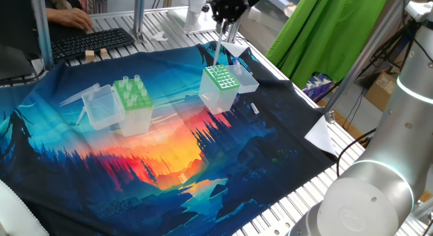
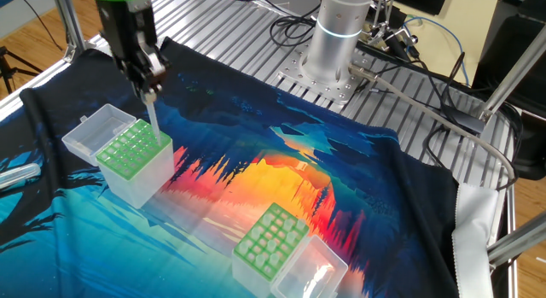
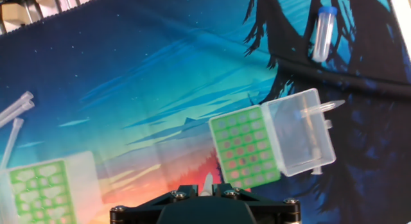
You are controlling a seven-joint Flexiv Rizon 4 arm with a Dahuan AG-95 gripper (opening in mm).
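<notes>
A clear, slender pipette tip [image 2: 153, 120] hangs upright from my gripper [image 2: 149, 95], which is shut on its upper end. In the wrist view the pale point of the tip [image 3: 208, 183] shows between the fingers. Its lower end is right at the green-topped tip box [image 1: 220, 94], by a corner of the green grid; whether it touches or enters a hole I cannot tell. This box's grid [image 3: 247, 147] looks empty, and its clear lid [image 3: 300, 131] is folded open. Another green-topped box [image 1: 135, 114] has several tips standing in it.
Loose tips [image 1: 80, 94] lie beside the second box's open lid [image 1: 103, 106]. A blue-capped tube [image 3: 323, 34] rests on the cloth, away from the boxes. Someone's hand [image 1: 71, 18] is at a keyboard [image 1: 91, 43] by the table edge. Between the boxes the cloth is clear.
</notes>
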